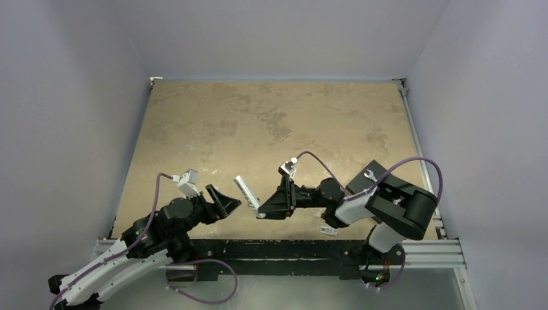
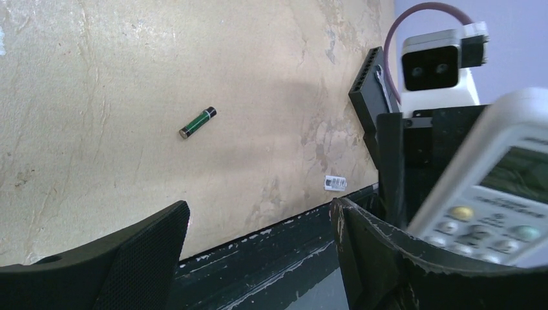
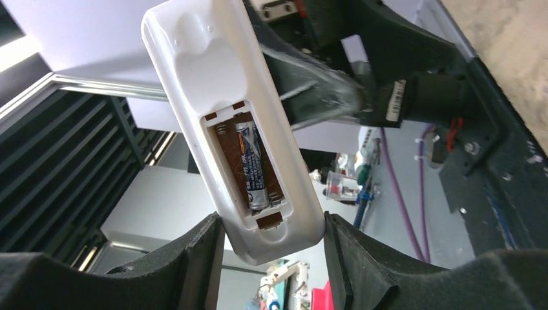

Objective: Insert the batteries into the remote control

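My right gripper is shut on the white remote control (image 3: 226, 84), held raised with its back to the right wrist camera. Its open battery compartment shows one silver battery (image 3: 252, 165) on one side, with bare space beside it. In the left wrist view the remote's keypad side (image 2: 484, 219) is blurred at the right. A green-and-black battery (image 2: 197, 122) lies on the table (image 2: 116, 77). My left gripper is open and empty, to the left of the remote in the top view.
A dark block with a wrench (image 1: 368, 174) sits at the table's right. A small white labelled item (image 1: 328, 230) lies near the front edge (image 1: 258, 258). The back and left of the table are clear.
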